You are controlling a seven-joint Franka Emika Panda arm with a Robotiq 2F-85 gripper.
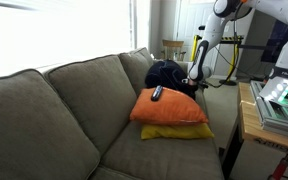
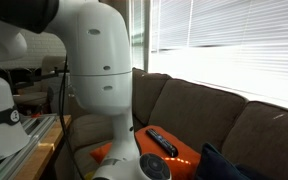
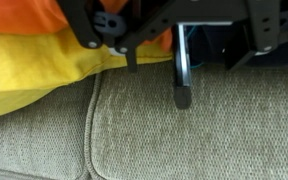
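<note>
My gripper is open in the wrist view, its dark fingers [image 3: 130, 48] spread left and right along the top edge. Between them extends a narrow dark bar [image 3: 182, 95] with a pale edge, over the grey sofa fabric; I cannot tell what it is or whether a finger touches it. In exterior view 1 the gripper [image 1: 195, 82] is low at the sofa's far end, beside a dark blue bundle [image 1: 168, 75]. An orange pillow [image 1: 170, 107] bears a dark remote [image 1: 157, 93]. Under it lies a yellow pillow [image 1: 179, 131].
The grey sofa [image 1: 134, 155] has free seat room on its near part. A wooden table [image 1: 251, 125] edges its right side, with a metal case [image 1: 284, 95] on it. The sofa's backrest [image 1: 84, 85] stands along the window side.
</note>
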